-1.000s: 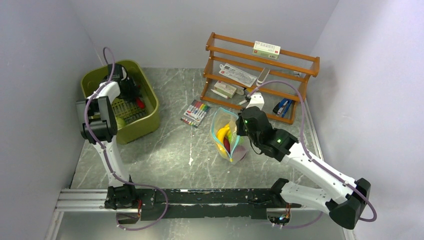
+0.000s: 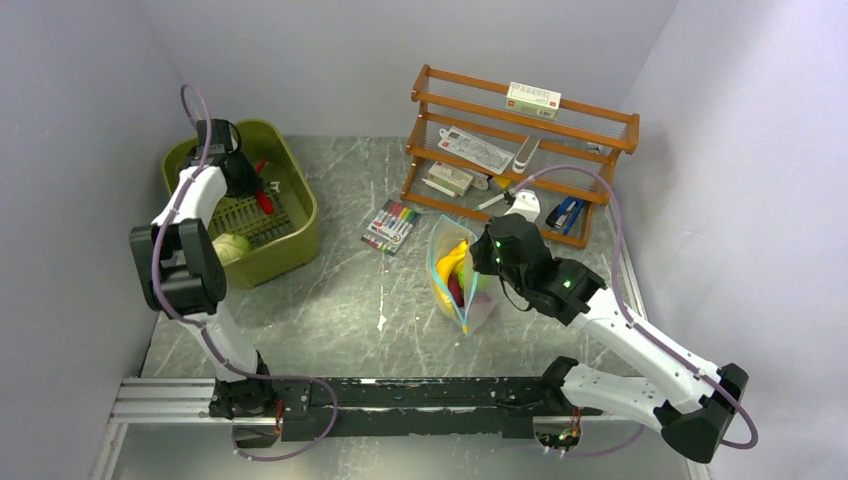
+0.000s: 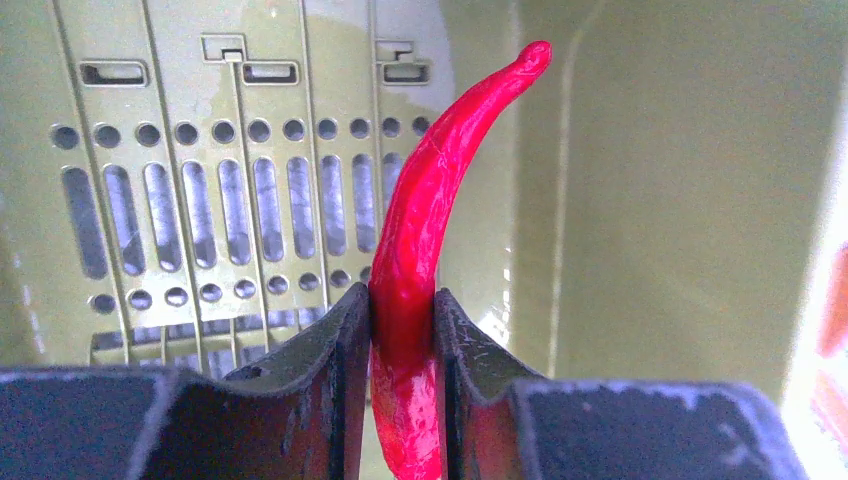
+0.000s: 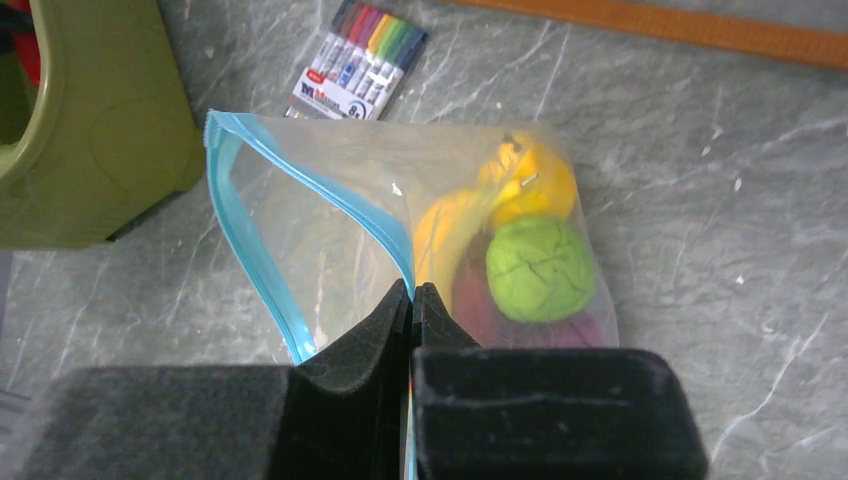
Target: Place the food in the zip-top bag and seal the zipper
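Observation:
A long red chili pepper point(image 3: 420, 210) is pinched near its lower part by my left gripper, which is shut on it. From above, that pepper point(image 2: 264, 202) shows over the floor of the green bin point(image 2: 305, 235). My right gripper is shut on the blue-edged rim of the clear zip bag point(image 4: 330, 190). The bag's mouth gapes open toward the left. Inside it lie yellow food point(image 4: 535, 180), a green round item point(image 4: 540, 268) and something dark red point(image 2: 456, 290). A pale green round vegetable point(image 2: 232, 247) rests in the bin's front corner.
A pack of colored markers point(image 2: 391, 226) lies between bin and bag. Behind the bag stands a wooden rack point(image 2: 410, 150) with boxes and tools. The grey tabletop point(image 2: 350, 310) is bare in front of the markers.
The left arm has shifted left. The right gripper, still holding the bag rim, has shifted slightly with the bag.

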